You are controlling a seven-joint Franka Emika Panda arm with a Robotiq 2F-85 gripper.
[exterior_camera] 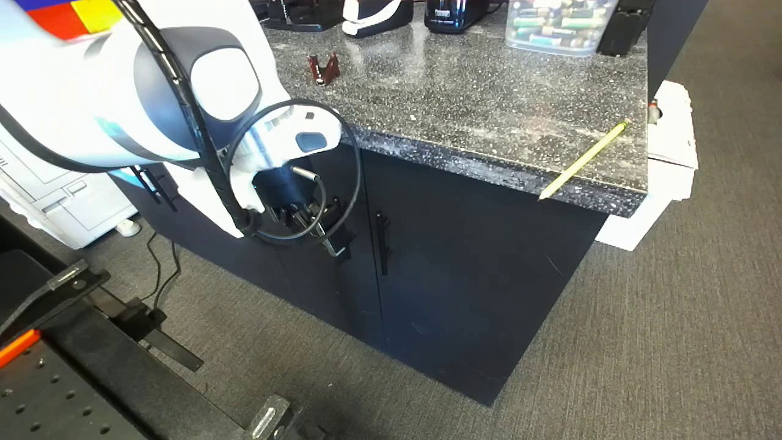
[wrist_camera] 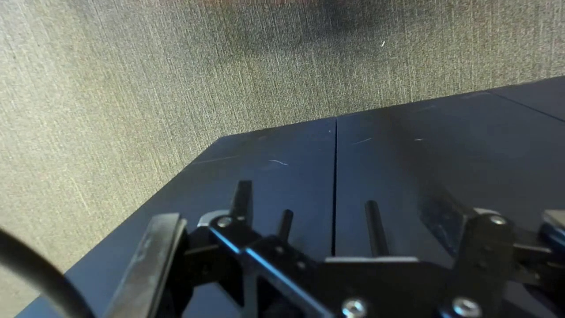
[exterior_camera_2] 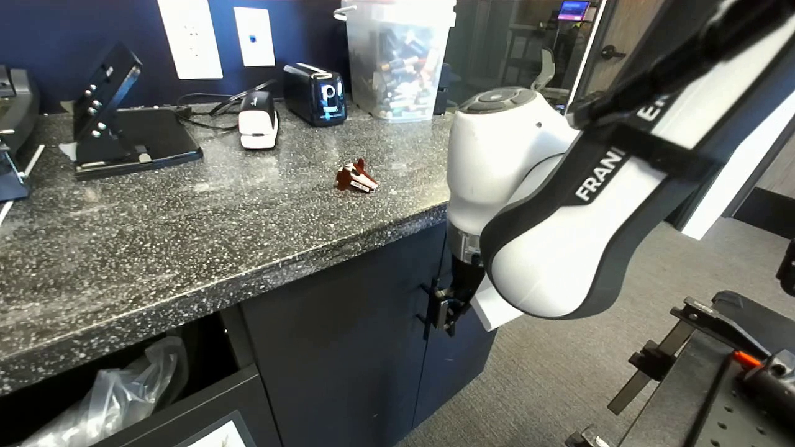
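Note:
Two dark cabinet doors share a vertical seam, each with a slim black bar handle. One handle (exterior_camera: pixel 382 243) shows clearly in exterior view 1; my gripper partly covers the other there. In the wrist view, the left handle (wrist_camera: pixel 285 225) and right handle (wrist_camera: pixel 375 229) both appear between my open gripper's (wrist_camera: pixel 347 225) fingers, with the seam running between them. Exterior view 2 has the gripper (exterior_camera_2: pixel 445 309) low in front of the doors, below the countertop edge. Whether either finger touches a handle cannot be told.
The speckled countertop (exterior_camera: pixel 469 95) overhangs the doors. On it lie a red staple remover (exterior_camera_2: pixel 356 177) and a yellow pencil (exterior_camera: pixel 584 160) that pokes past the edge. An open drawer (exterior_camera_2: pixel 246 387) holds clear plastic. A black cart (exterior_camera: pixel 95 366) stands opposite.

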